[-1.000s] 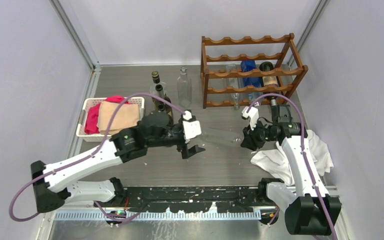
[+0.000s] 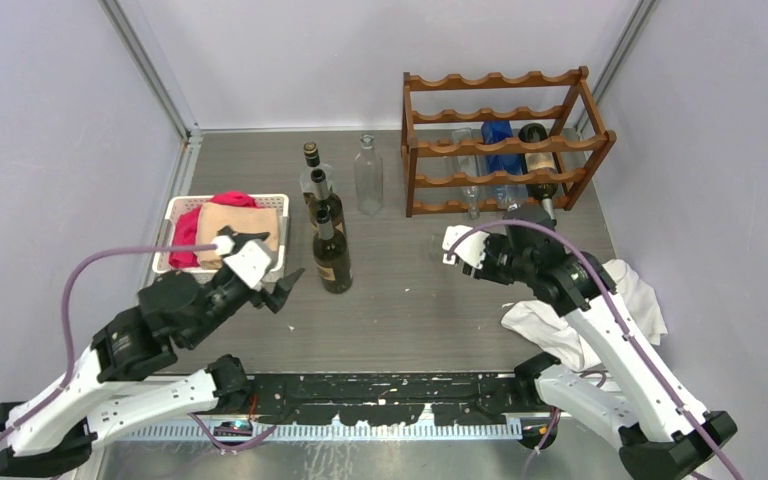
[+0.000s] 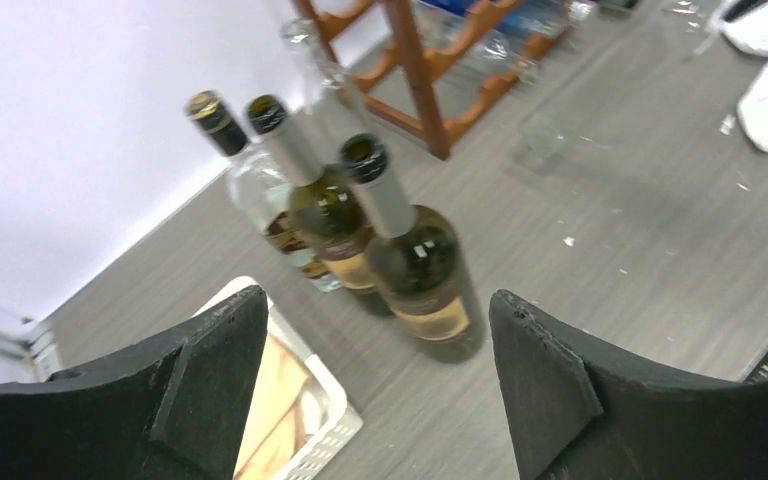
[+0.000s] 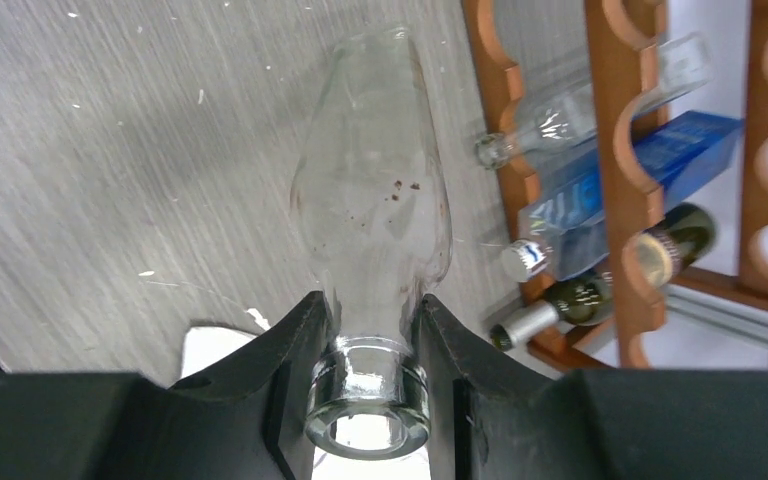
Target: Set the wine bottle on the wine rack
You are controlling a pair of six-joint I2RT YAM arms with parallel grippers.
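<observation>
In the right wrist view, my right gripper is shut on the neck of a clear glass bottle (image 4: 375,190). The bottle's wide base points away from the fingers; its mouth lies toward the camera. From the top this bottle is hardly visible, beside the right gripper (image 2: 460,262) and in front of the wooden wine rack (image 2: 512,147). The rack's lower level holds a clear bottle (image 4: 560,118), a blue bottle (image 4: 650,170) and a dark green bottle (image 4: 582,295). My left gripper is open and empty, near the basket.
Two dark green bottles (image 3: 425,265) stand upright beside a clear bottle with a black cap (image 3: 260,185). Another clear bottle (image 2: 368,180) stands close to the rack. A white basket (image 2: 282,207) holds cloths; a white cloth (image 2: 640,300) lies at right. The middle table is clear.
My left arm has drawn back leftward, away from the clear bottle, uncovering the standing bottles. My right gripper has shifted left with that bottle and swung it toward the rack.
</observation>
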